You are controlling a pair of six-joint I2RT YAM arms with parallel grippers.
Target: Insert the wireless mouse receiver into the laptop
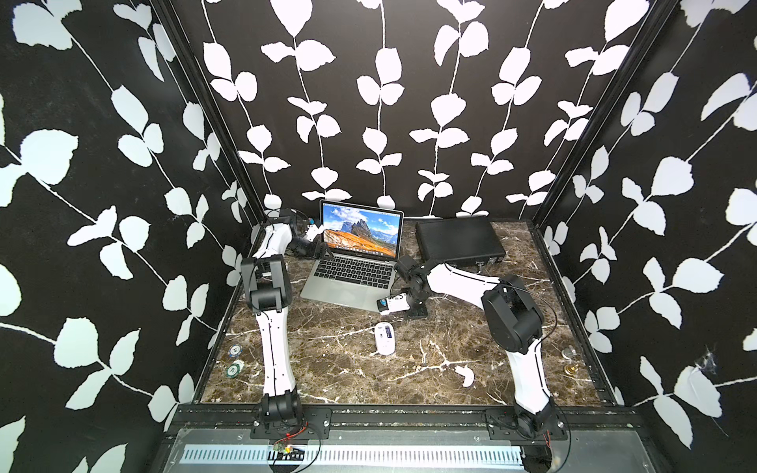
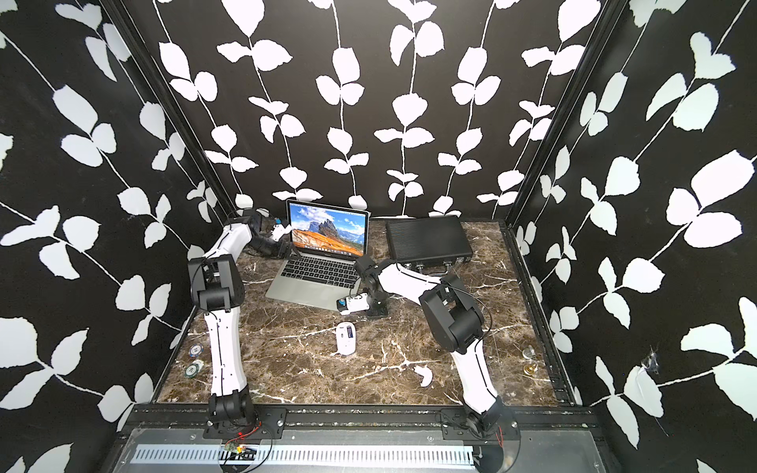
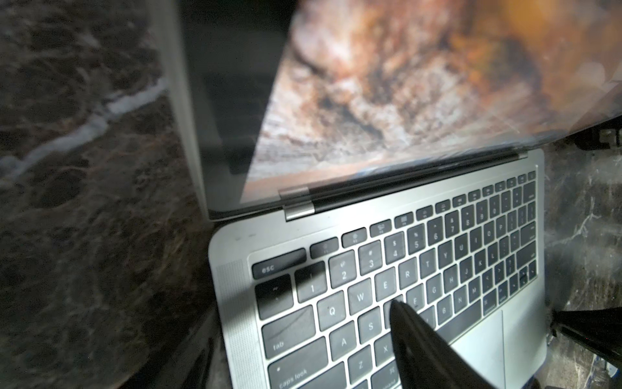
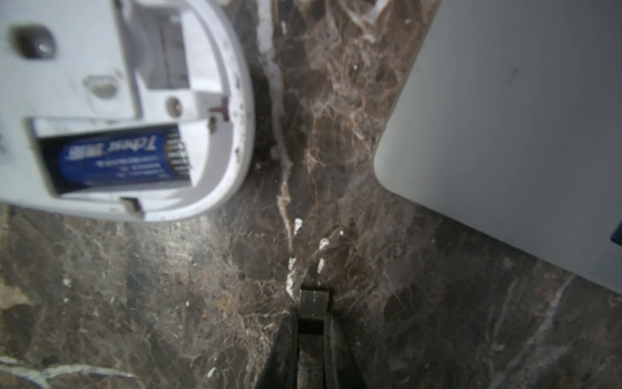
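The silver laptop [image 1: 347,294] stands unfolded with its screen lit. In the left wrist view my left gripper has its fingers well apart over the laptop's left edge: one finger [image 3: 414,340] crosses the keyboard, the other is over dark stone. I see nothing held there. My right gripper is shut on a small dark block, the receiver [image 4: 315,297], which sticks out past the fingertips. It is above the stone, apart from the laptop's front right corner [image 4: 414,155]. The white mouse [image 4: 220,162] lies underside up, its battery showing.
The mouse's loose white cover [image 1: 465,375] lies on the table in front of the right arm. A black case [image 1: 459,239] stands at the back right. Small round items [image 1: 235,368] are near the left edge. The front middle of the stone is mostly clear.
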